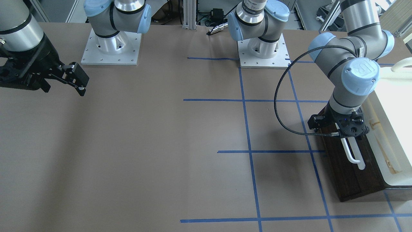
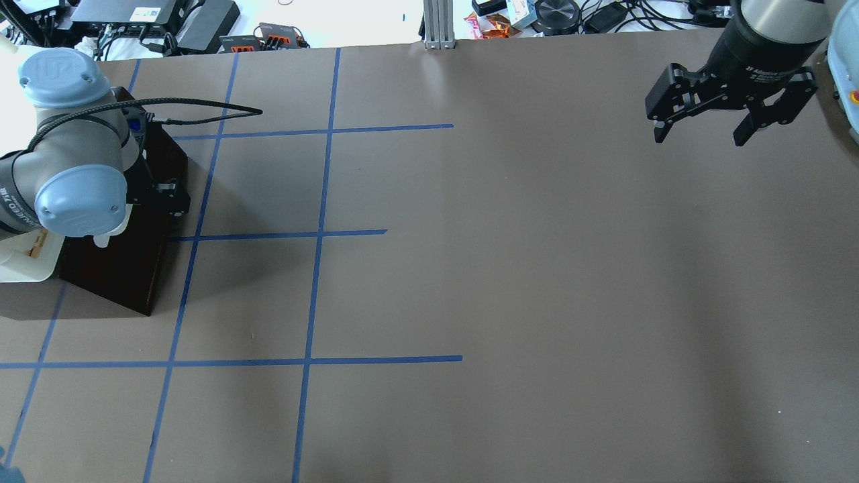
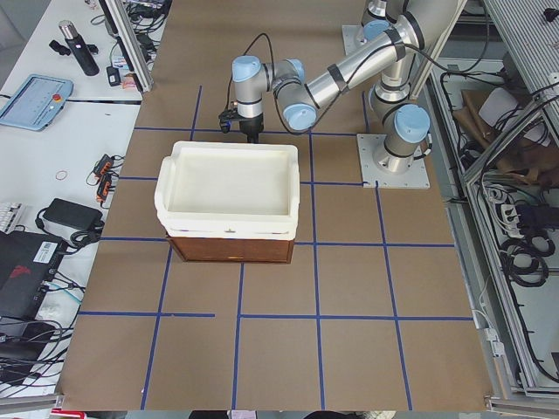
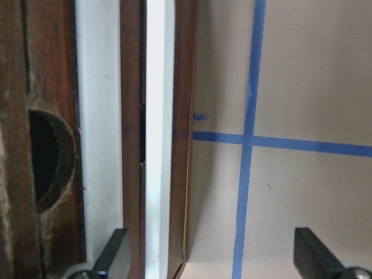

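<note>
A dark wooden box (image 1: 347, 181) with a white tray (image 3: 227, 192) on or against it stands at the right of the front view. My gripper (image 1: 340, 127) is low at the box's wooden side, beside a white handle (image 1: 357, 158). In the left wrist view its two fingertips (image 4: 314, 256) stand wide apart at the bottom, open, over white strips (image 4: 157, 139) along the wood and the floor beside it. A round hole (image 4: 49, 157) shows in the wood.
Other arms stand at the back and, in the front view, at the left (image 1: 61, 77). The taped floor (image 1: 173, 147) left of the box is clear. A cable loops from my arm.
</note>
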